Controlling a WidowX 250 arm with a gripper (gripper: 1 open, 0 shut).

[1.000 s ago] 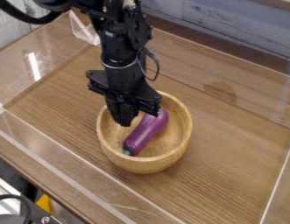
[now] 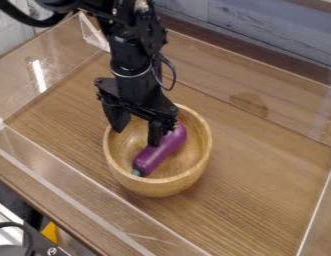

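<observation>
My black gripper (image 2: 138, 122) hangs open over a yellow bowl (image 2: 187, 174) in the middle of the camera view, its fingertips reaching down to the bowl's rear half. A purple elongated object (image 2: 157, 152) lies slanted inside the bowl, just below and between the fingertips, partly behind the right finger.
The wooden table (image 2: 255, 170) is clear to the right and at the back. A pale wall runs along the back, and a clear panel stands at the left. Cables and a small yellow item are at the lower left corner.
The gripper has turned and its fingers have spread wider and lower into the bowl. The bowl and the purple object have moved a little to the left.
</observation>
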